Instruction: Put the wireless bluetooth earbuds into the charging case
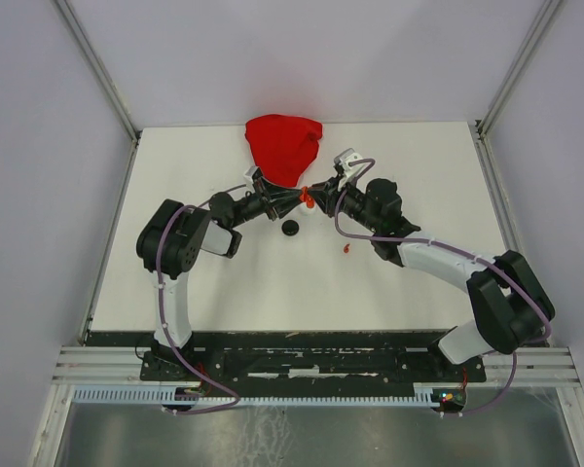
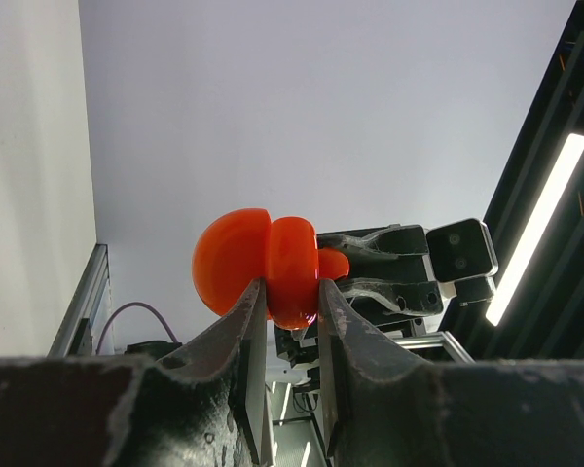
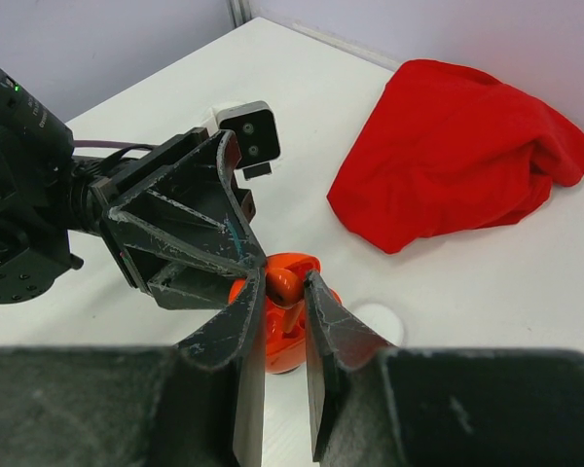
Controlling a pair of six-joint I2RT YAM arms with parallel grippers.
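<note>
The red-orange charging case is held in my left gripper [image 1: 298, 197], raised near the middle of the table, its open side showing in the right wrist view [image 3: 287, 345]. My right gripper [image 1: 316, 196] meets it from the right, shut on an orange earbud [image 3: 283, 285] that sits at the case's opening; whether it is seated in its slot I cannot tell. A small orange piece [image 1: 346, 248], likely the other earbud, lies on the table below the right arm.
A crumpled red cloth [image 1: 282, 146] lies at the back. A black round object [image 1: 291, 228] lies just in front of the grippers, near a white round object [image 3: 378, 321]. The front of the white table [image 1: 273, 292] is clear.
</note>
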